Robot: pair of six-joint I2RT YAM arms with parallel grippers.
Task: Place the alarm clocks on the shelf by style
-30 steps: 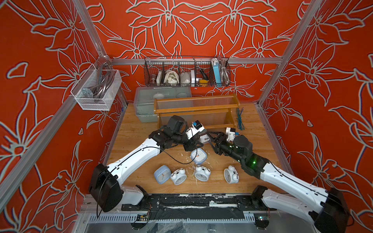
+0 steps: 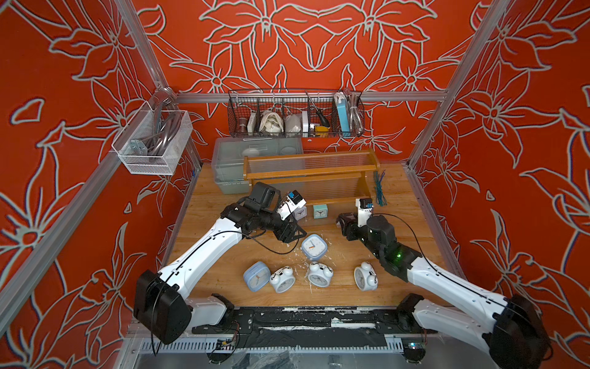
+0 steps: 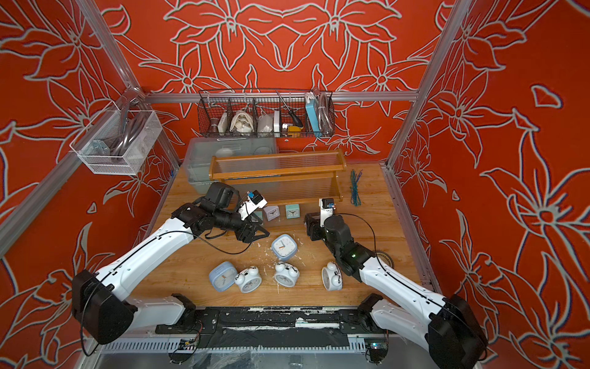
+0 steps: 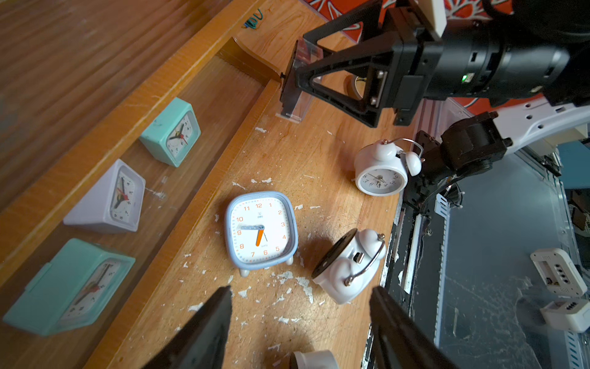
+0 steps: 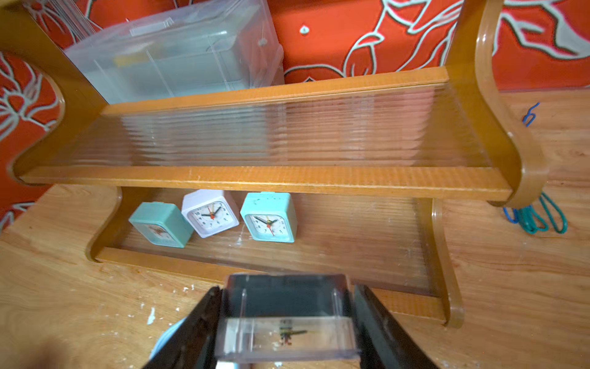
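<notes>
Two mint square clocks [image 5: 268, 218] [image 5: 159, 224] and a lilac one [image 5: 210, 212] stand on the lower shelf of the wooden shelf [image 5: 264, 176]. Below it on the table are a blue-rimmed clock [image 4: 260, 228], another blue clock [image 2: 256, 276] and white twin-bell clocks [image 2: 282, 279] [image 2: 319, 275] [image 2: 365, 276]. My left gripper is open over the table left of centre, empty. My right gripper is shut on a black-and-clear clock, before the shelf's right part.
A clear lidded box [image 2: 224, 163] is behind the shelf, cords [image 2: 380, 187] lie at its right. A wire basket [image 2: 295, 135] hangs on the back wall. The table's right side is mostly clear.
My grippers have moved apart: the left back to the left, the right to the right with the black-and-clear clock, turning toward the shelf.
</notes>
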